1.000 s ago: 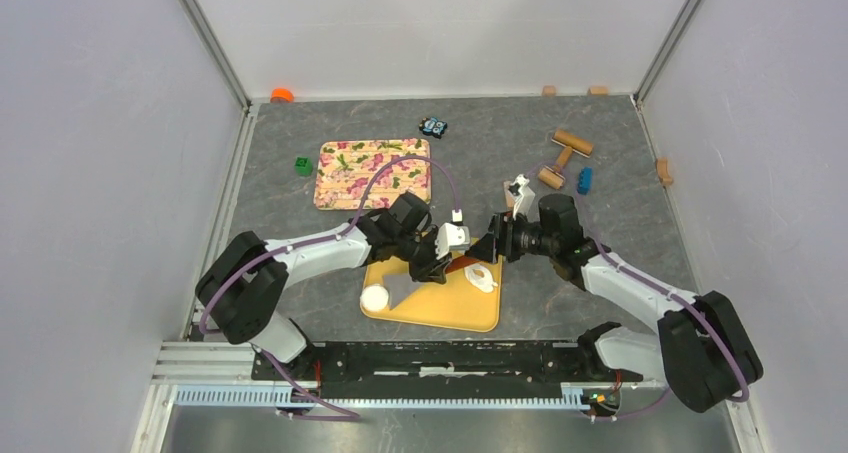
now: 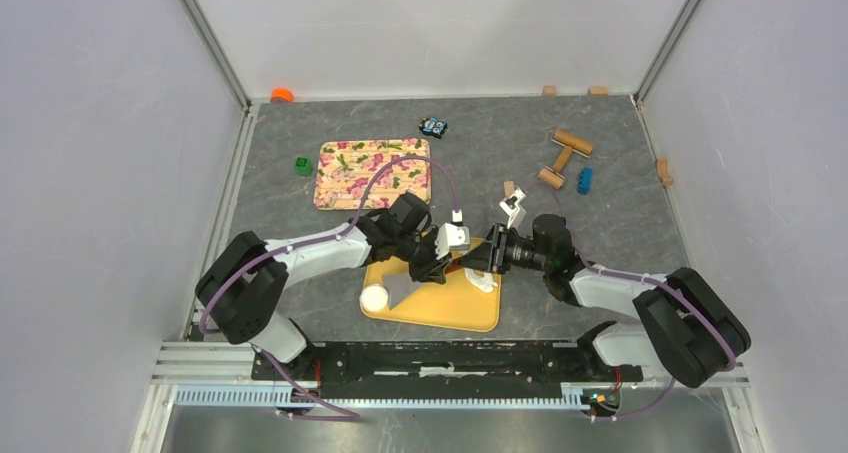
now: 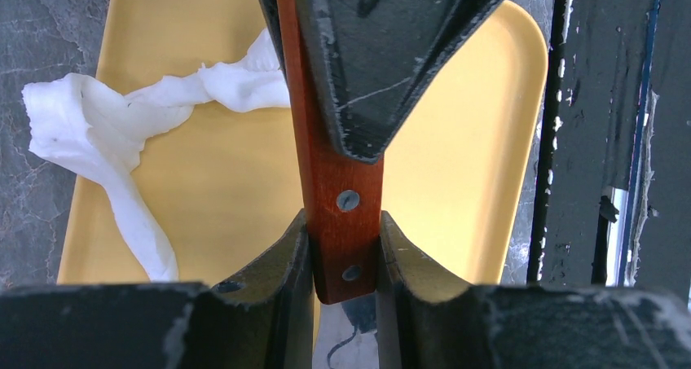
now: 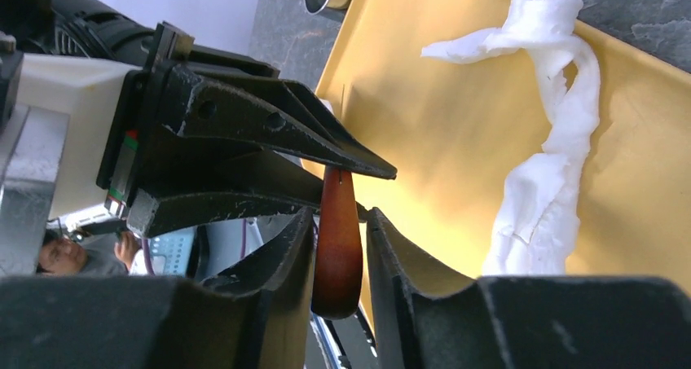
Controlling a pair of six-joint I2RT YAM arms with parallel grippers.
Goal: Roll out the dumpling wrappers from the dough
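Observation:
A scraper with a reddish wooden handle (image 3: 342, 222) spans between both grippers over the yellow tray (image 2: 440, 313). In the left wrist view my left gripper has its fingers either side of the handle; my right gripper does likewise in the right wrist view. Whether either holds it firmly I cannot tell. White dough strips (image 3: 106, 141) lie twisted on the tray's right part. A metal blade and a white round item (image 2: 374, 297) show at the tray's left in the top view.
A floral board (image 2: 340, 173) lies behind. Wooden rollers (image 2: 572, 141), a blue block (image 2: 585, 179) and a green cube (image 2: 303, 166) rest on the grey worktop.
My right gripper has moved left and toward the front, closing in on the handle beside my left gripper. The left arm looks unchanged.

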